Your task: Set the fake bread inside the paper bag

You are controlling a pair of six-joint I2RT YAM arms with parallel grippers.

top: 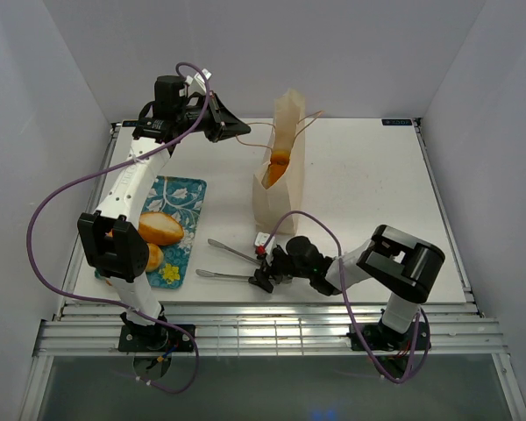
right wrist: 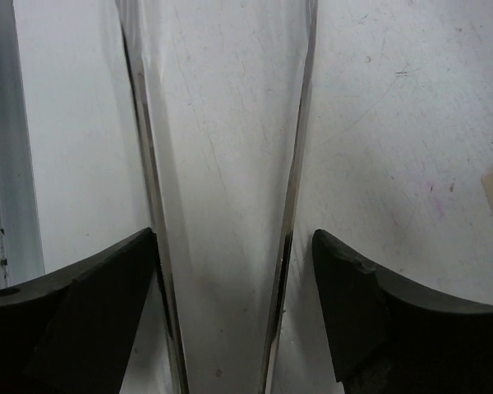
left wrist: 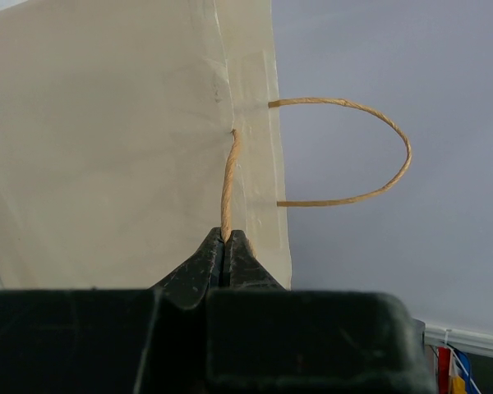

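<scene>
The paper bag (top: 276,202) stands upright at the middle back with bread (top: 279,162) inside. My left gripper (top: 244,132) is shut on a twisted handle (left wrist: 228,176) of it at the bag's left. My right gripper (top: 265,276) is low at the front; in the right wrist view its fingers stand apart either side of a metal utensil (right wrist: 218,164) lying on the table. More bread loaves (top: 159,228) lie on the patterned blue cloth (top: 180,197) at the left, partly hidden by my left arm.
A pair of metal tongs lies along the front of the white table (top: 368,175), partly under my right gripper. The table's right and back right are clear. Grey walls border the sides and back.
</scene>
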